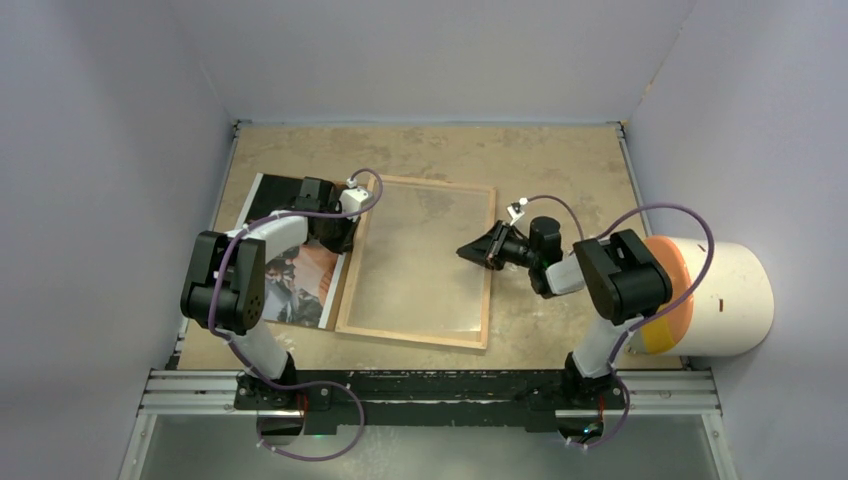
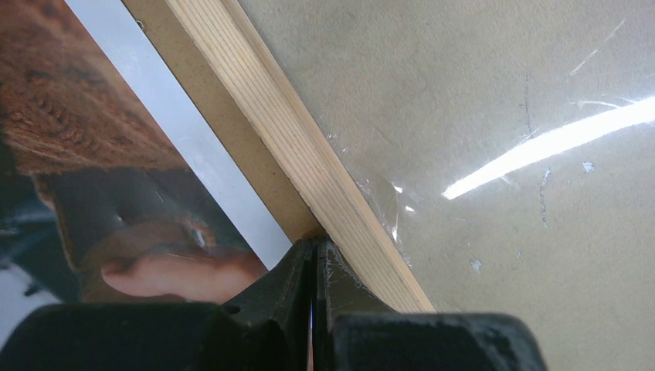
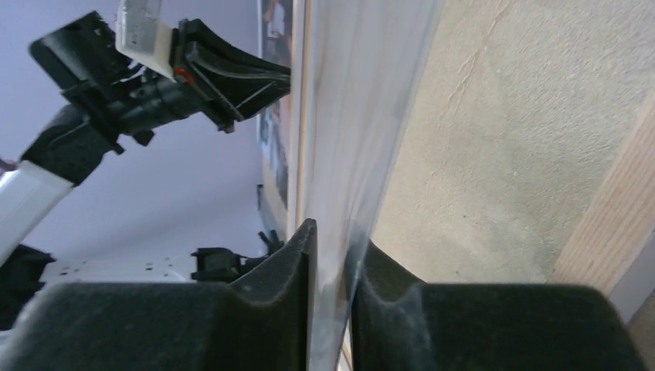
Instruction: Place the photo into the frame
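The wooden frame [image 1: 412, 339] lies mid-table with a clear sheet [image 1: 420, 260] in it. The photo [image 1: 305, 285], white-bordered, lies left of the frame, partly covered by my left arm. In the left wrist view my left gripper is shut, its tips down against the left rail [image 2: 309, 174] beside the photo's white border [image 2: 185, 131]. Nothing clearly shows between those fingers. At the frame's right side, my right gripper has its fingers on either side of the sheet's raised edge [image 3: 363, 139]; how tightly they close on it cannot be told.
A white cylinder [image 1: 720, 300] with an orange and yellow end stands at the far right, behind the right arm. Bare table [image 1: 540, 150] shows behind the frame and at its right. Grey walls [image 1: 430, 60] enclose the table.
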